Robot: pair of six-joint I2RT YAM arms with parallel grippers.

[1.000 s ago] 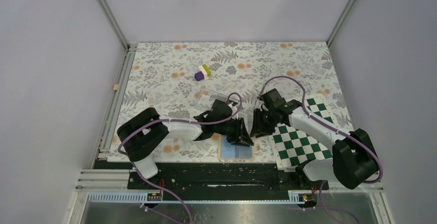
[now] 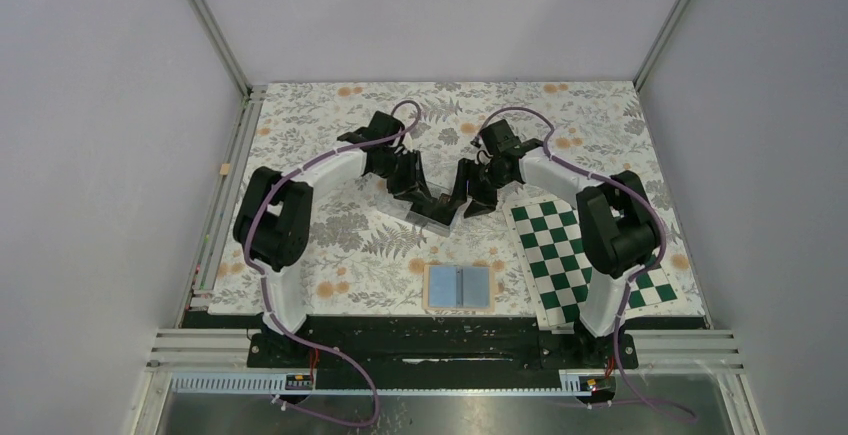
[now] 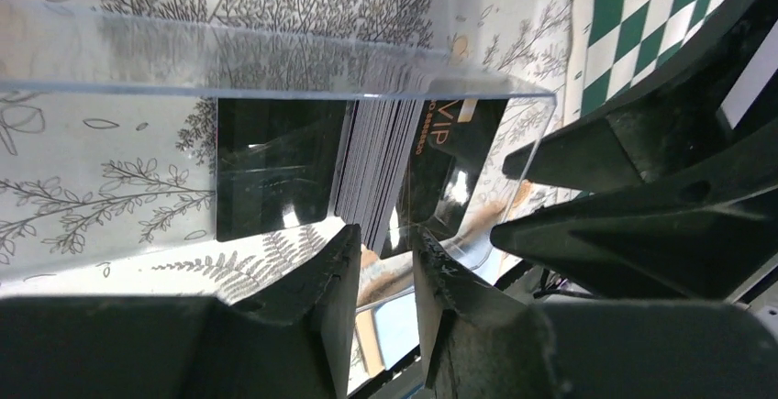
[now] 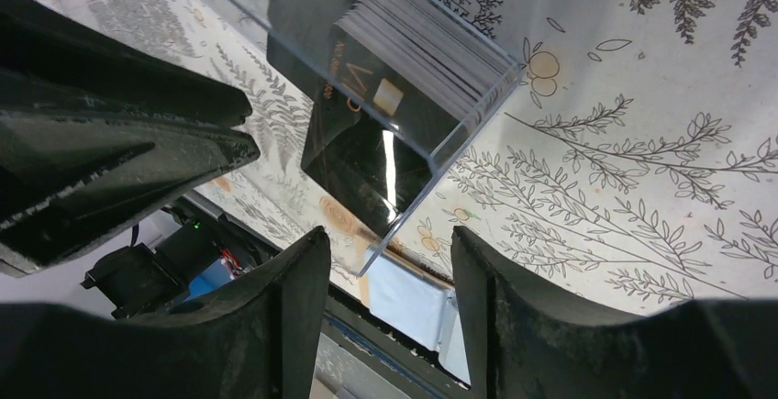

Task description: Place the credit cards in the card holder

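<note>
Black cards (image 3: 275, 170) lie in a clear open-topped plastic box (image 3: 275, 60), some flat at each side and several edge-on in a leaning stack (image 3: 376, 174) between them. Over the near end of that stack, my left gripper is partly open, holding nothing that I can see. My right gripper stands wide open with an empty gap at the box's right end; whether it touches the wall I cannot tell. The blue card holder (image 2: 459, 286), opened flat with a tan border, lies near the table's front edge in the top view.
A green and white checkered board (image 2: 565, 255) lies to the right, partly under my right arm. The two grippers stand close together over the box. Patterned cloth (image 2: 310, 115) is clear at the back left.
My left gripper has left the card holder, travelling back and left to the box. The right gripper has moved left and back to the box's right end. A small coloured block is now hidden.
</note>
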